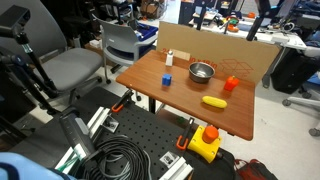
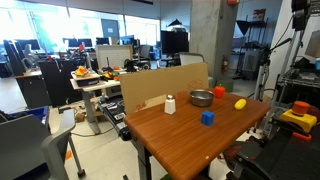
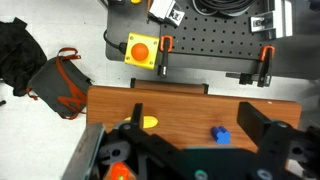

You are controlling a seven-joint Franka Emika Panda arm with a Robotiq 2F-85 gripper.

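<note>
My gripper is open, its dark fingers wide apart at the bottom of the wrist view with nothing held between them. It hangs high above the wooden table (image 1: 150,74). On the table are a blue cube (image 1: 167,80), a metal pot (image 1: 201,72), a white bottle (image 1: 169,58), a yellow oblong object (image 1: 214,101) and a red-orange object (image 1: 231,83). From the wrist, the blue cube (image 3: 220,135) and the yellow object (image 3: 150,122) show near the fingers. The red-orange object (image 3: 120,170) is partly covered.
A brown board (image 1: 226,50) stands along the table's far edge. In front, the robot's base plate (image 1: 140,130) carries cables and a yellow box with a red-orange button (image 1: 206,145). Chairs (image 1: 125,45) stand to the left. Bare wood surrounds the objects.
</note>
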